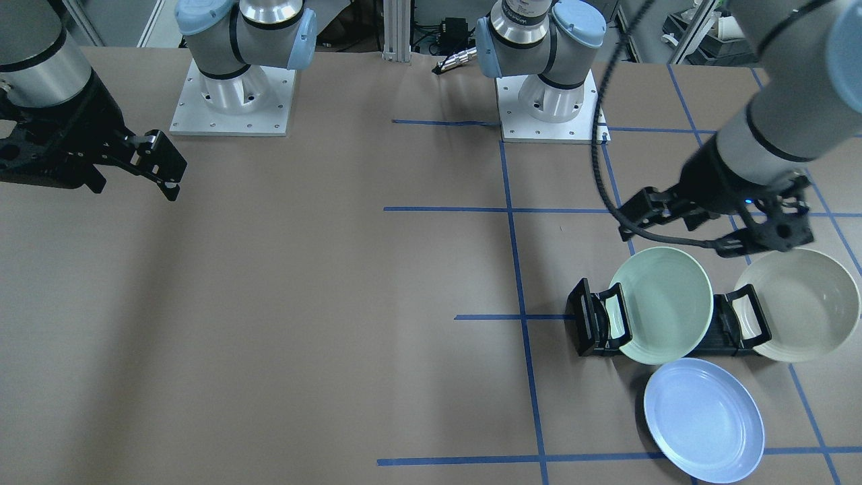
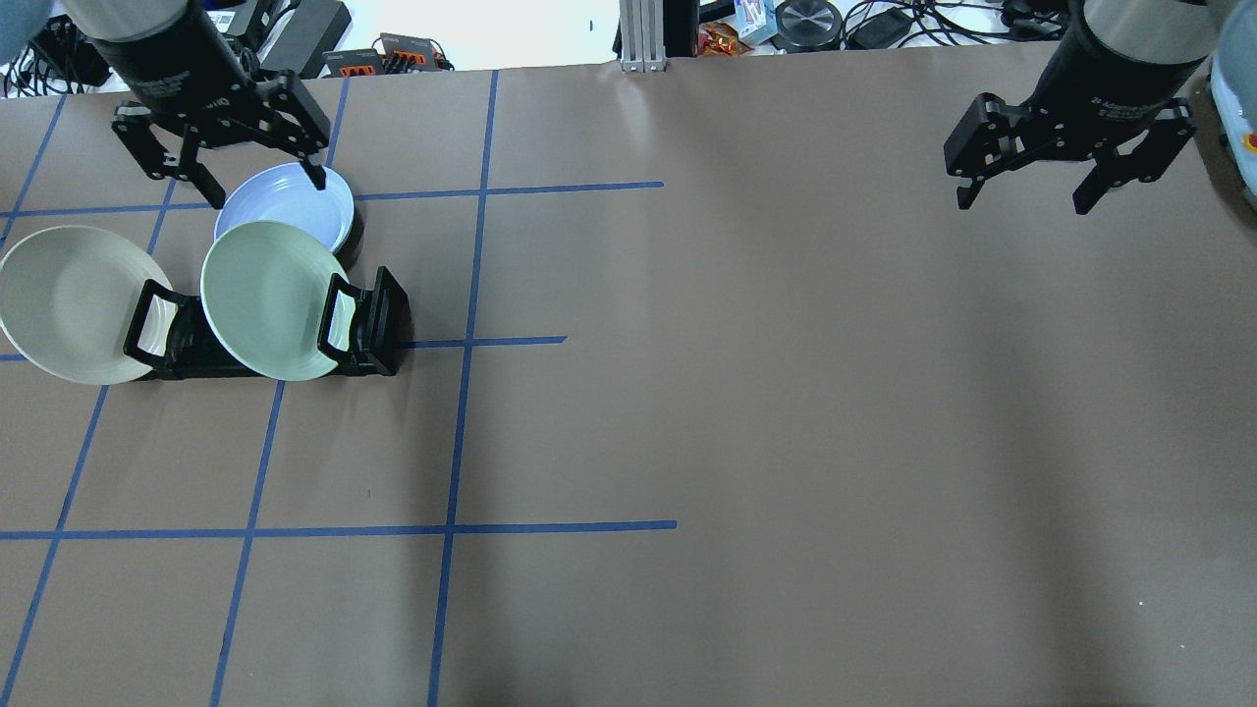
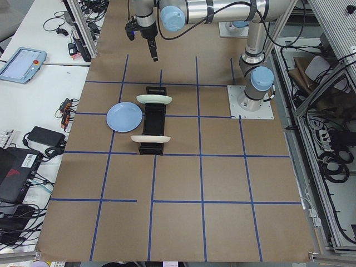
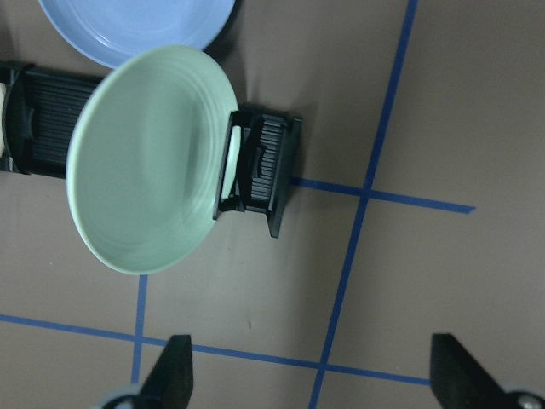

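Observation:
A black gripper (image 1: 671, 223) hangs raised over the plates at the right of the front view, also at the upper left of the top view (image 2: 260, 195); its fingers stand wide apart with nothing between them. Below it, a mint plate (image 1: 658, 307) and a cream plate (image 1: 804, 307) stand tilted in a black rack (image 1: 590, 323). A light blue plate (image 1: 703, 420) lies flat on the table beside the rack. In the left wrist view the mint plate (image 4: 149, 153) and part of the blue plate (image 4: 145, 17) show below the open fingers.
A second black gripper (image 2: 1025, 206) hangs over the other side of the table. More arm bases stand along the far edge in the front view. The taped table (image 1: 339, 307) is clear in the middle.

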